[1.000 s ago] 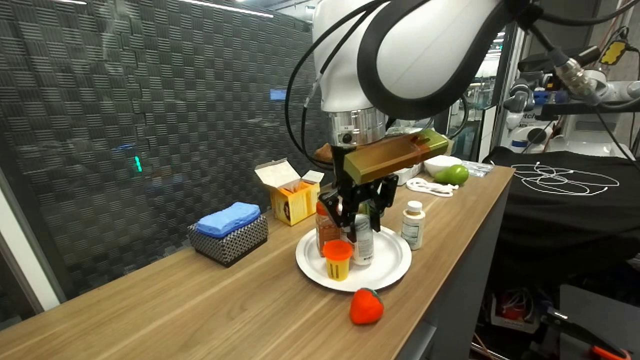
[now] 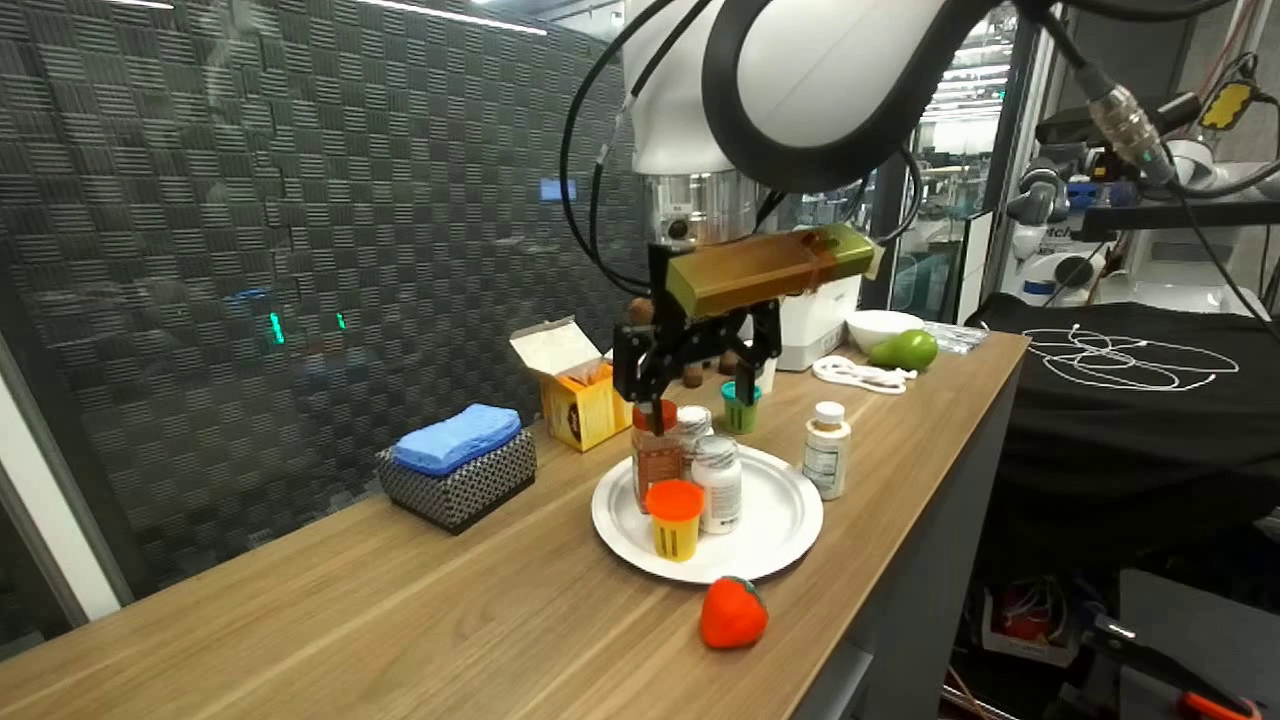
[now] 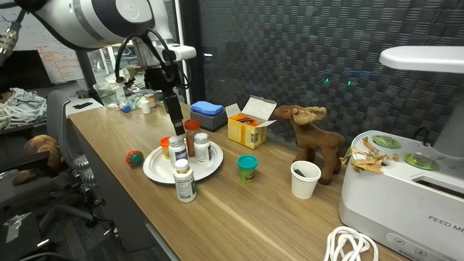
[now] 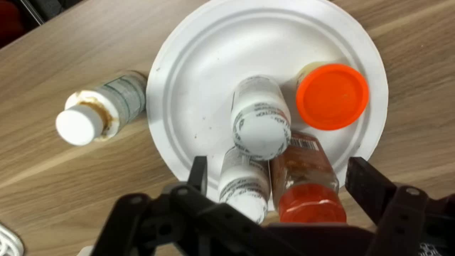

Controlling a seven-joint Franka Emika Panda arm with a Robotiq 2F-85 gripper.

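Observation:
My gripper stands open above the plate, nothing held between its spread fingers. Below it on the white plate (image 2: 780, 534) are two white bottles, a front one (image 2: 720, 486) and a rear one (image 3: 203, 148), beside a red-capped spice jar (image 3: 191, 130). An orange-lidded yellow tub (image 2: 675, 522) shares the plate. From the wrist view, the jar and the rear bottle appear in the span between the fingers, lower down. Off the plate, close to its rim, another white bottle (image 3: 185, 182) stands upright on the table.
A red strawberry (image 2: 733, 612) lies near the table's front edge. Around the plate are a teal-lidded tub (image 3: 247, 168), a yellow box (image 3: 247, 132), a paper cup (image 3: 304, 179) and a plush moose (image 3: 316, 137). The table's left part holds a woven box topped with a blue cloth in exterior view 1.
My gripper has risen from around the front white bottle and shifted slightly left in exterior view 1. Its fingers are now wider apart, and that bottle stands free on the plate.

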